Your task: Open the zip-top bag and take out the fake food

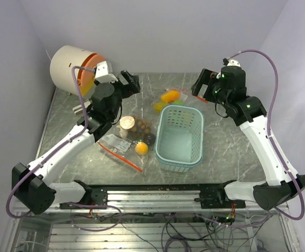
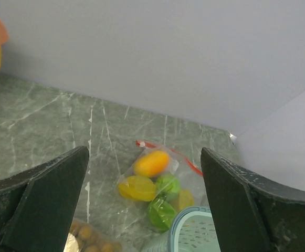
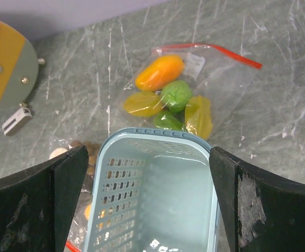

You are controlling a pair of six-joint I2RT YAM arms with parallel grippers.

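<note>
Two clear zip bags with red zip strips lie on the table. The far bag (image 3: 231,73) lies behind the basket and holds an orange mango-like piece (image 3: 160,72), a green round piece (image 3: 176,95) and yellow and green peppers (image 3: 198,116). Left of the basket, the near bag (image 1: 122,152) holds an orange ball-shaped piece (image 1: 141,148), brown round pieces (image 1: 142,126) and a pale mushroom-like piece (image 1: 126,123). My left gripper (image 1: 130,84) hangs open above the table's left half, empty. Empty too, my right gripper (image 1: 201,87) stands open above the far right.
An empty light blue basket (image 1: 156,149) stands mid-table between the bags. At the back left sits a cream drum with an orange face (image 1: 71,68), and a small grey-white block (image 3: 17,121) lies near it. The table's right side (image 1: 231,152) is clear.
</note>
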